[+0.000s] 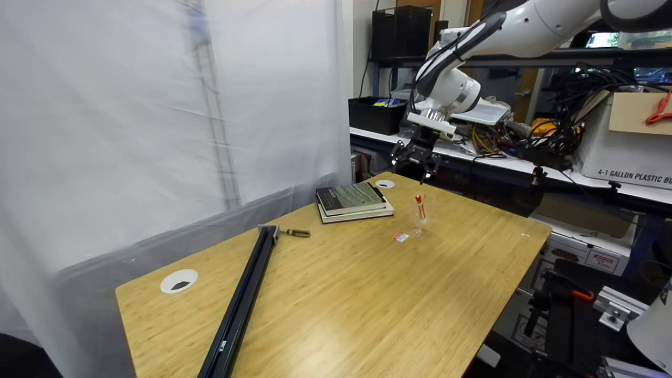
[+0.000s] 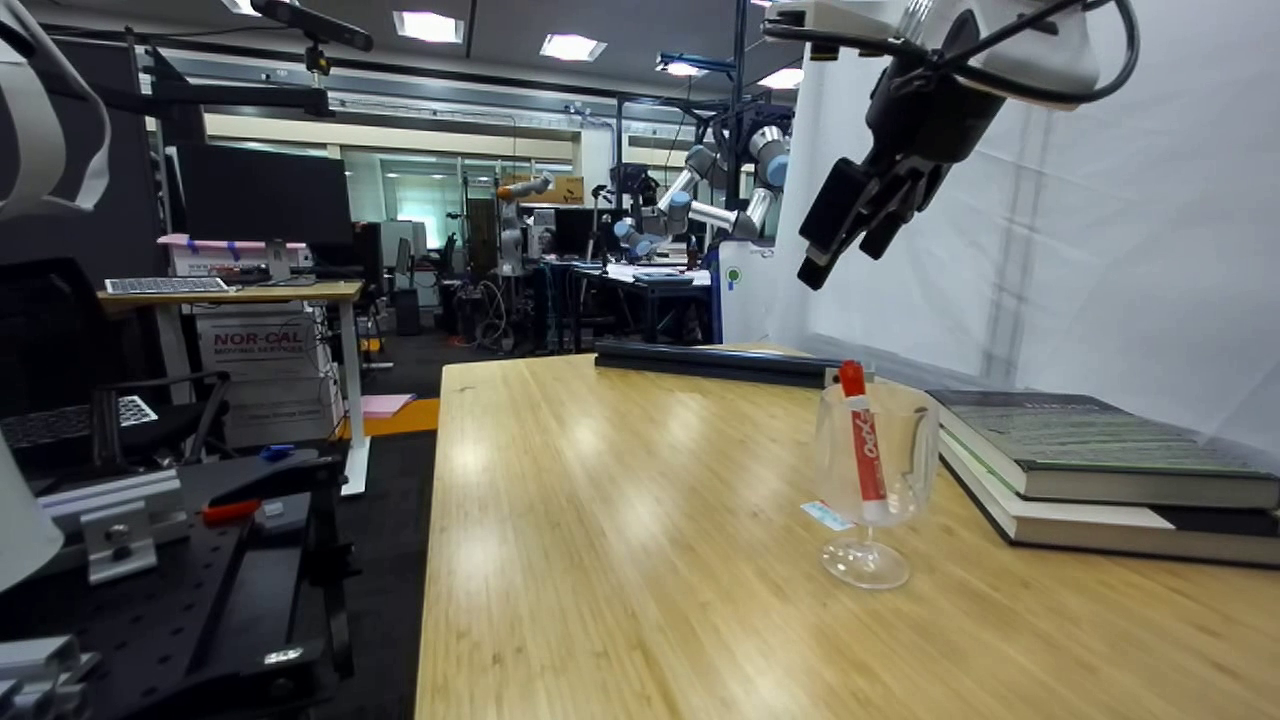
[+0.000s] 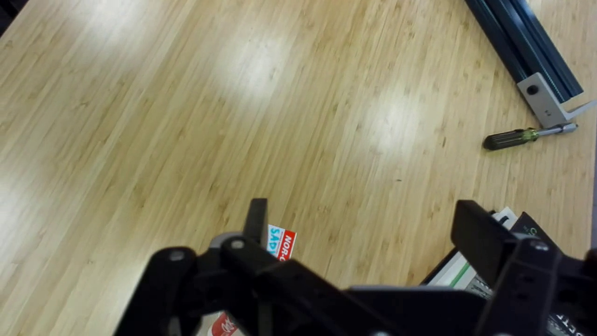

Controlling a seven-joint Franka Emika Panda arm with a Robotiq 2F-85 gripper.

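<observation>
A clear stemmed glass stands upright on the wooden table, with a red-and-white marker leaning inside it. High above the tabletop, my gripper is open and holds nothing. In the wrist view its two fingers are spread wide, and bare table shows between them. Part of the marker peeks out below the left finger there; most of the glass is hidden behind the gripper body. A small red, white and blue sticker lies flat beside the glass foot.
Two stacked books lie near the curtain side. A long black rail and a screwdriver rest farther along the table, whose middle is clear. A cluttered shelf stands behind the arm.
</observation>
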